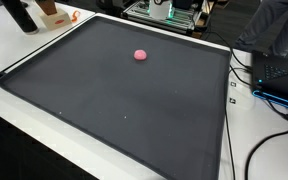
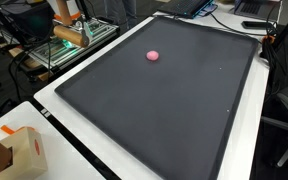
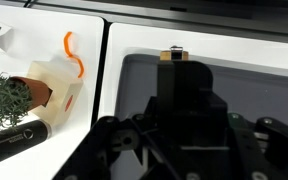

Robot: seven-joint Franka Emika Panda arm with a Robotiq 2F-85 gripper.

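Note:
In the wrist view my dark gripper is shut on a tan, wood-coloured piece [image 3: 197, 75], with a small metallic part at its far end. Most of the piece is hidden by the gripper's body, so its full shape cannot be told. Beyond it lies the grey tray [image 3: 136, 85]. Neither exterior view shows the fingers clearly. A pink round thing [image 1: 139, 55] rests on the tray towards its back edge, apart from everything else; it shows in exterior view 2 as well.
Left of the tray in the wrist view are a potted plant [image 3: 6, 97], an orange loop [image 3: 74, 54] and a dark cylinder [image 3: 14, 140]. A laptop [image 1: 279, 82] and cables sit beyond the tray's right side. Most of the tray surface is clear.

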